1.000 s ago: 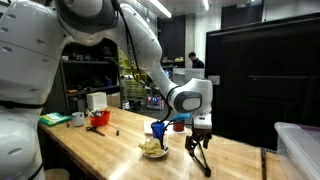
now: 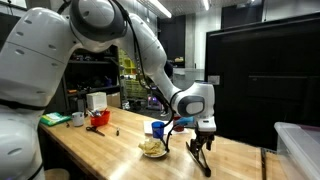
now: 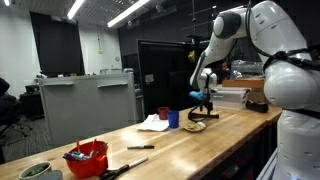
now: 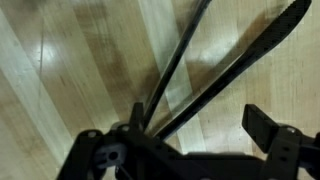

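Black tongs (image 2: 199, 158) lie on the wooden table, their two long arms forming a narrow V. In the wrist view, the arms of the tongs (image 4: 222, 83) run from the upper right down to where they meet, partly hidden behind the gripper. Over them hangs my gripper, open, a finger (image 4: 262, 126) standing apart on the right side. The tongs pass through the view between and beyond the fingers, not clasped. Exterior view 2 has the gripper (image 3: 202, 107) small at the table's far end, close above the tongs; the exact height is hard to tell.
A plate of yellowish food (image 2: 152, 147) and a blue cup (image 2: 158, 129) stand left of the gripper. A red basket (image 3: 86, 161) holds utensils at the other end. A clear plastic bin (image 2: 300, 148) borders the right side. A few utensils lie on the table between.
The arm and gripper have shifted slightly over the tongs. The tongs, plate and cup stay where they were. Someone in the background has moved out of sight.
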